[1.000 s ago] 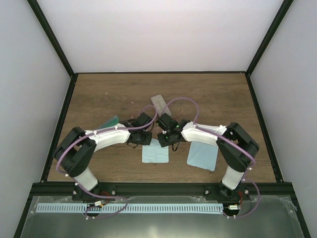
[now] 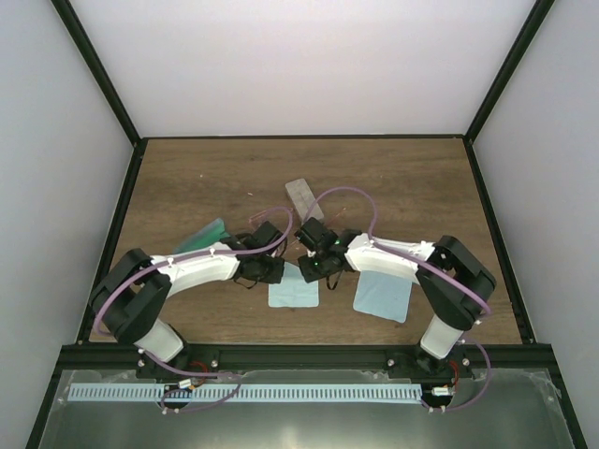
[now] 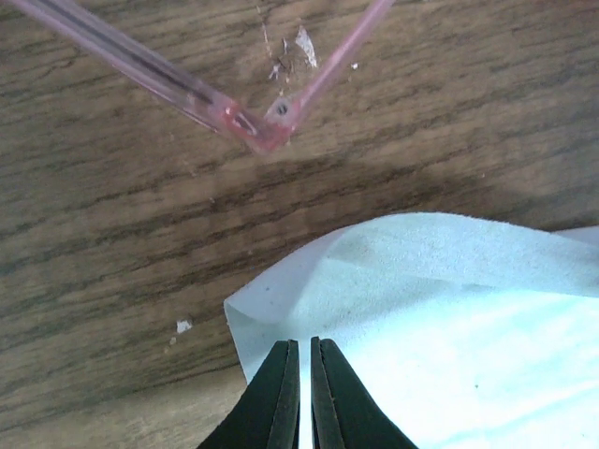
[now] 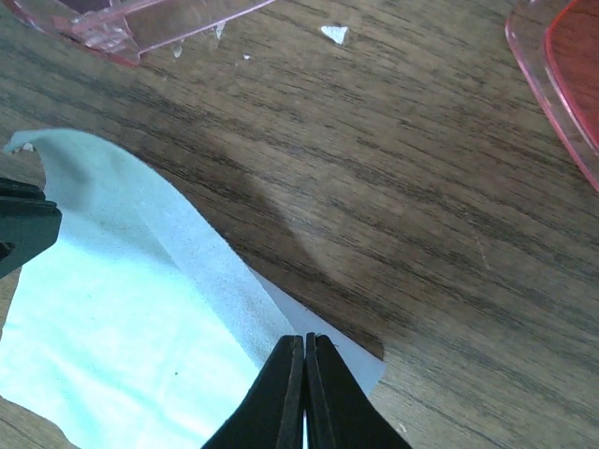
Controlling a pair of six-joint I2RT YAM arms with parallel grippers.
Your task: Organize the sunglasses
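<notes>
A light blue cloth (image 2: pixel 293 292) lies centre front, its far edge curled up in both wrist views. My left gripper is shut over that cloth's left corner; whether cloth is between its fingertips is unclear. My right gripper is shut at the cloth's other corner, nothing clearly visible between its fingers. Pink transparent frames lie beyond the cloth; in the right wrist view a red-lensed piece (image 4: pixel 571 65) is at upper right.
A second blue cloth (image 2: pixel 382 296) lies to the right, a teal case (image 2: pixel 201 238) to the left. A grey slab (image 2: pixel 302 196) lies behind. The back of the wooden table is otherwise clear.
My left arm has drawn slightly left and down in the top view. The right arm has shifted very slightly to the right.
</notes>
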